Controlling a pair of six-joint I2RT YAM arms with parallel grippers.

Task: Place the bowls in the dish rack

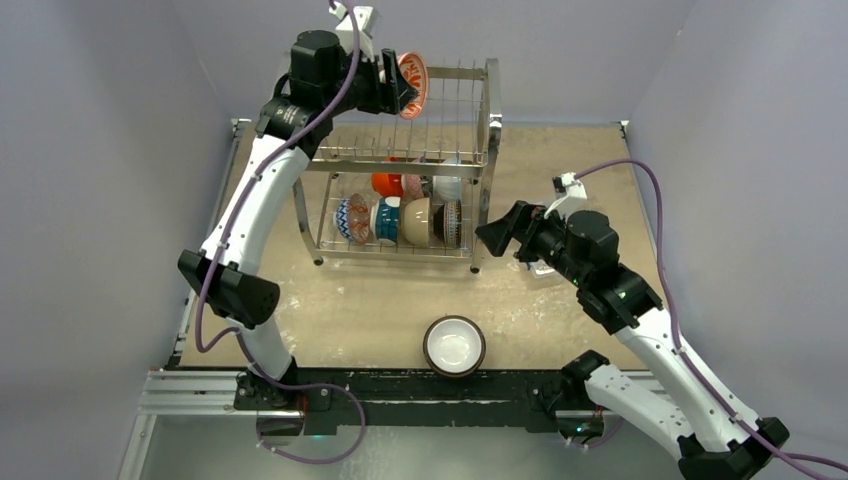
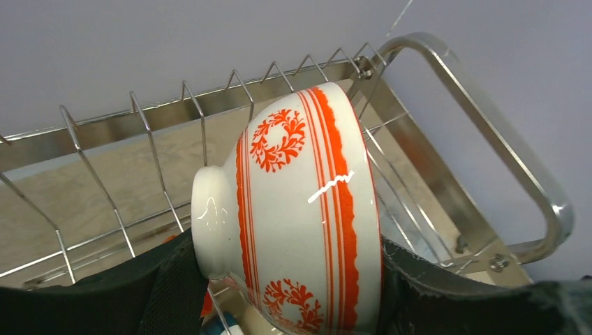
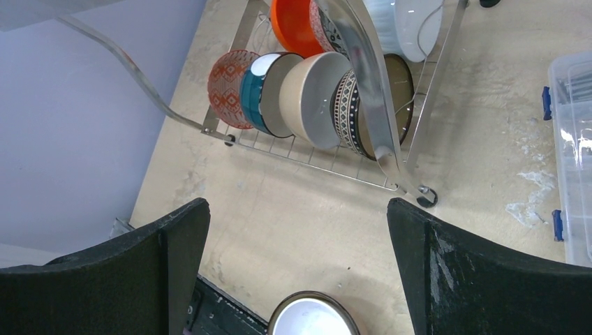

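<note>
The white bowl with an orange floral pattern [image 2: 300, 195] is tipped on its side at the top shelf of the dish rack [image 1: 493, 110]. My left gripper stands open around it, one finger by its foot and the other by its rim; contact is unclear. From above, the bowl's orange inside [image 1: 413, 85] faces right. My right gripper is open and empty, to the right of the rack. A dark-rimmed white bowl [image 1: 454, 346] rests upright on the table near its front edge.
The rack's lower shelf holds several bowls, including a teal one [image 3: 255, 98], a beige one [image 3: 300, 98], and an orange one [image 3: 297, 28]. A clear plastic box [image 3: 574, 150] lies right of the rack. Bare table separates rack and front bowl.
</note>
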